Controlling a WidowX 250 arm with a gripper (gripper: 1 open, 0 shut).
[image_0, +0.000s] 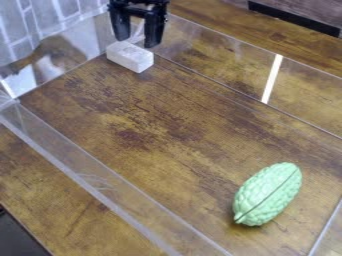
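Observation:
A black gripper hangs at the top of the camera view, its two fingers apart, just above a small white block at the back left of the clear-walled enclosure. Whether the fingertips touch the block is hard to tell. A green, bumpy, oblong object lies on the wooden surface at the front right.
Transparent walls border the work area on the sides and back. The middle of the wooden floor is bare. A tiled backdrop stands at the top left.

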